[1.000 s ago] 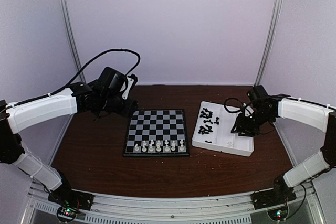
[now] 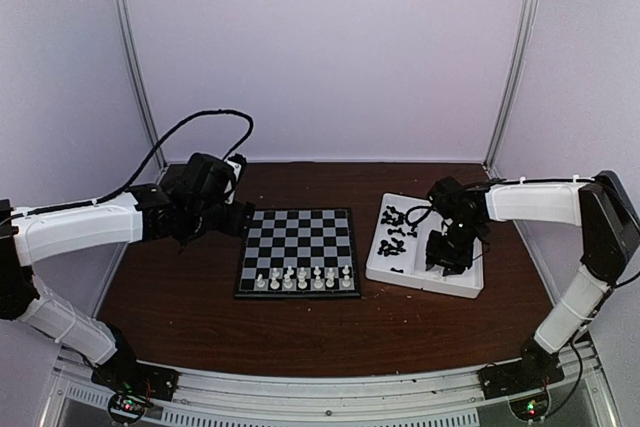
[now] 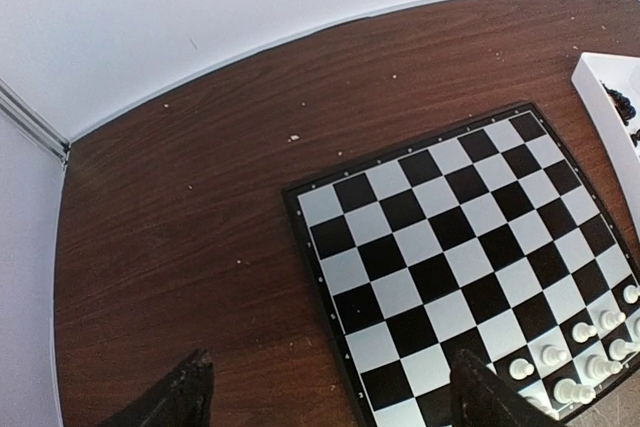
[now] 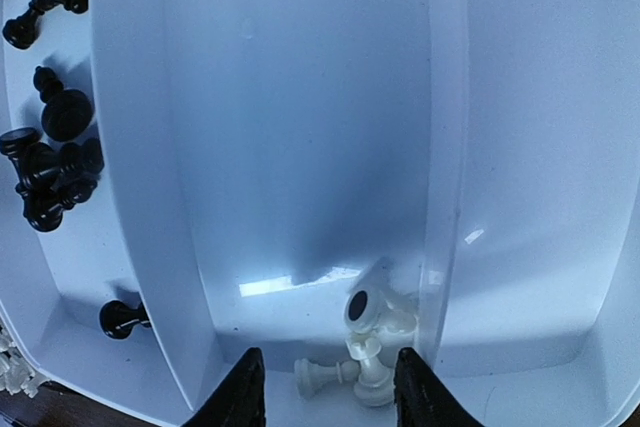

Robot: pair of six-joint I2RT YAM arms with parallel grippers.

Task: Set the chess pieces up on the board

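Two rows of white pieces [image 2: 303, 280] stand upright along the near edge of the chessboard [image 2: 298, 237]; the rest of its squares are bare. Over the board's left side, my left gripper hangs open and empty. In the right wrist view, my right gripper has its fingers apart above the white tray's middle compartment [image 4: 300, 127]. Between and just beyond those fingertips lie a few white pieces [image 4: 373, 377] on their sides, close together against the divider. No piece is visibly gripped. Black pieces [image 4: 65, 112] lie tumbled in the tray's left compartment.
Thin dividers [image 4: 447, 147] split the tray, and its right compartment [image 4: 540, 197] looks empty. The tray stands just right of the board. Bare brown table [image 3: 190, 247] lies to the board's left and behind it.
My right gripper has moved left and lower over the tray. The left arm has shifted slightly left and down. The pieces on the board have not moved.
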